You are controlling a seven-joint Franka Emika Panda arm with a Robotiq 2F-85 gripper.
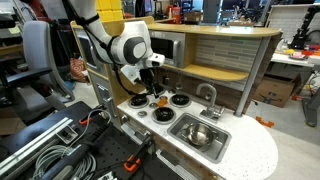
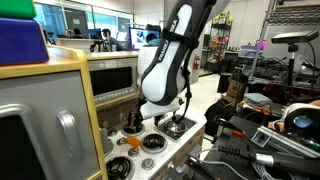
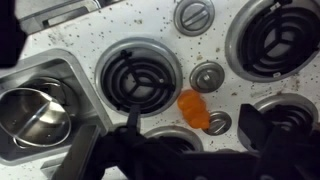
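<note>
A small orange object [image 3: 194, 109] lies on the white stovetop between the black coil burners [image 3: 139, 80], beside a round knob [image 3: 207, 76]. In the first exterior view the orange object [image 1: 163, 101] sits among the burners, and in the second exterior view the orange object [image 2: 133, 143] shows left of the arm. My gripper hangs above the stovetop, its two dark fingers wide apart. The orange object shows in the gap between them, a little beyond the fingertips. Nothing is held.
A metal pot [image 3: 33, 115] stands in the sink [image 1: 203, 148], to the right of the burners in the first exterior view. A microwave [image 1: 154, 46] and a wooden shelf [image 1: 223, 54] rise behind the stove. White counter [image 1: 247, 145] right of the sink is bare.
</note>
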